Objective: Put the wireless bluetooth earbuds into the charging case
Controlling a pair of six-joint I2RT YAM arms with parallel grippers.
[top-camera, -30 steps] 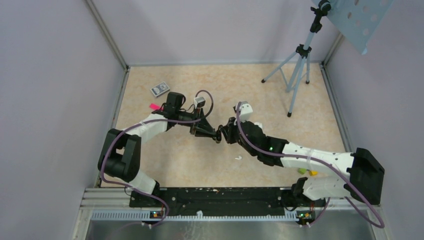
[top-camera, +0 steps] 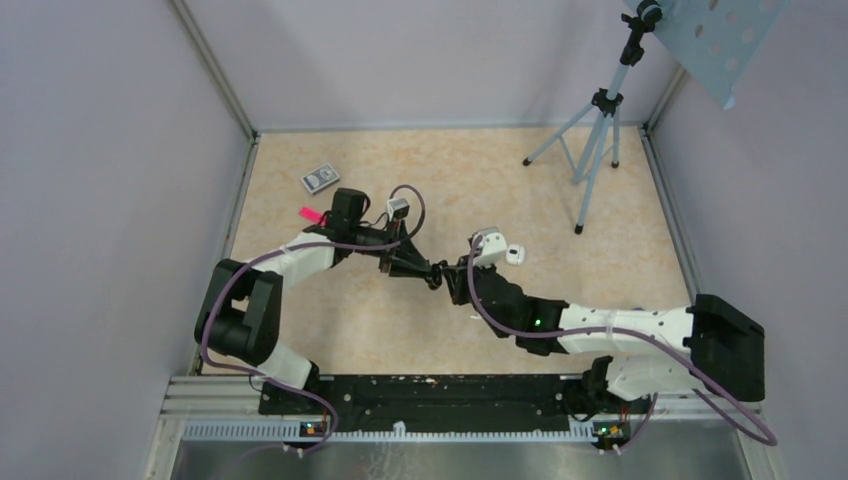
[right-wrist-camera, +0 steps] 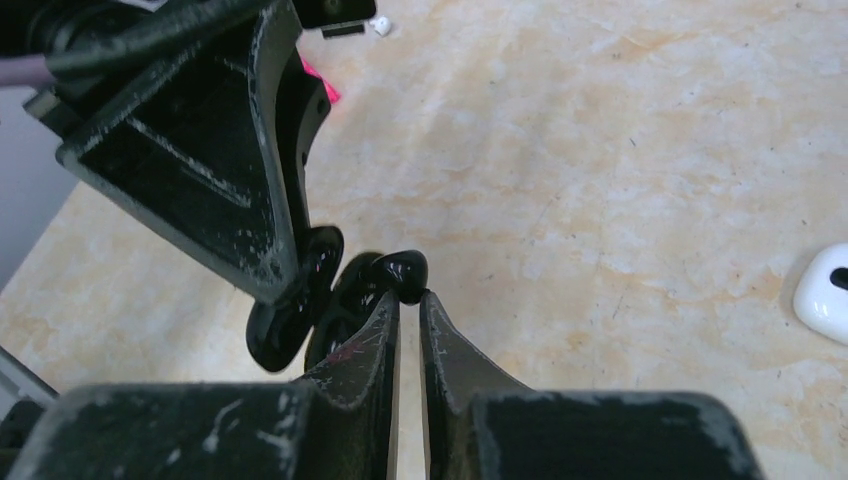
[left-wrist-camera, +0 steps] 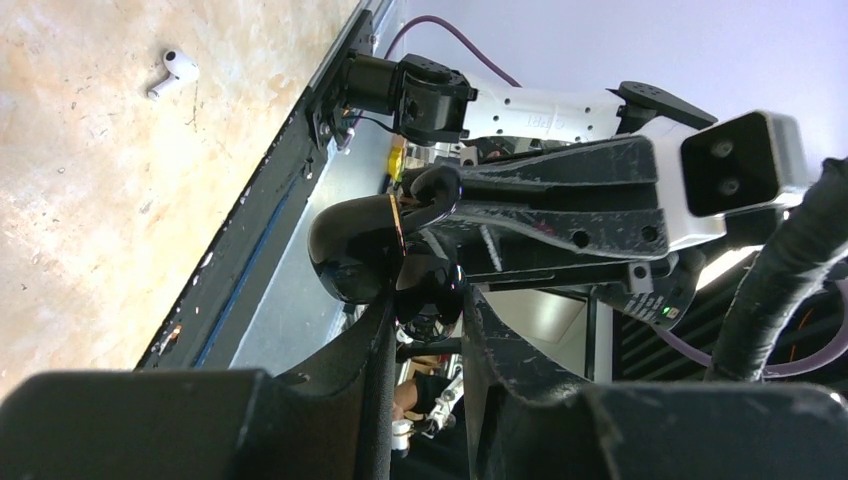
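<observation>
In the left wrist view my left gripper is shut on the glossy black charging case [left-wrist-camera: 350, 245], which stands clear of the table with its halves apart and a thin gold line along one edge. The right gripper has its fingertips right against a black earbud at the case; a narrow gap shows between its fingers. From above, the left gripper [top-camera: 433, 275] and right gripper [top-camera: 453, 275] meet mid-table. A white earbud [left-wrist-camera: 180, 72] lies on the table. The case's inside is hidden.
A white rounded object with a dark spot [top-camera: 515, 255] lies behind the right gripper. A patterned box [top-camera: 320, 178] and a pink strip [top-camera: 310, 214] are at the back left. A tripod [top-camera: 598, 130] stands back right. The back middle of the table is free.
My right gripper has tilted and shifted slightly toward the front, now covering most of the earbud from above. The white rounded object shows more. The left arm has hardly moved.
</observation>
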